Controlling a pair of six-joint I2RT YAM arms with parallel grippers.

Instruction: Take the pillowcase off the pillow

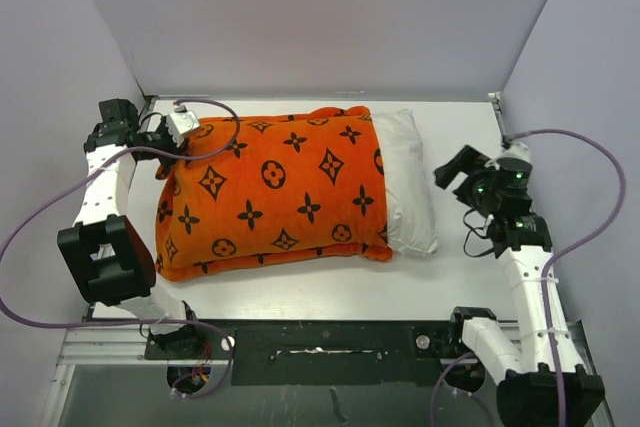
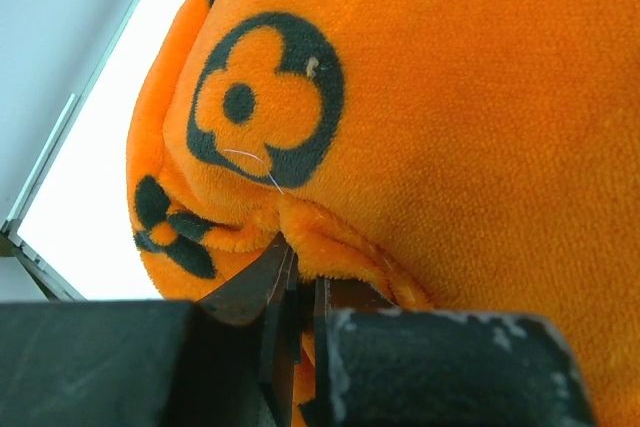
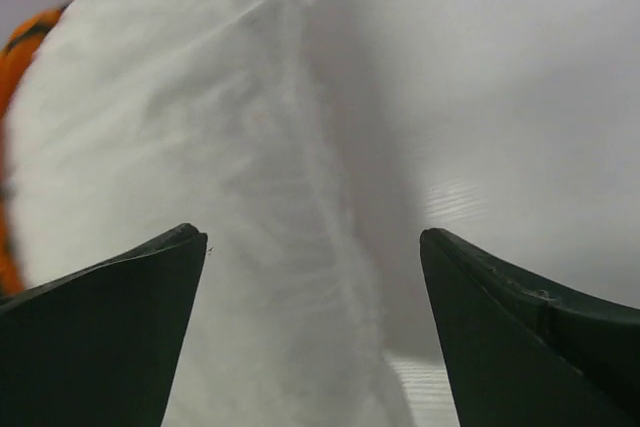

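Observation:
An orange pillowcase (image 1: 290,187) with black flower prints covers most of the pillow in the top view. The white pillow (image 1: 400,177) shows at the right end, also filling much of the right wrist view. My left gripper (image 1: 170,142) is at the pillowcase's upper left end; in the left wrist view it is shut on a fold of orange fabric. My right gripper (image 1: 465,175) hangs open just right of the white pillow, its fingers apart over the pillow's edge.
The white table (image 1: 260,297) is clear along the front and to the right of the pillow. Grey walls bound it at the back and both sides.

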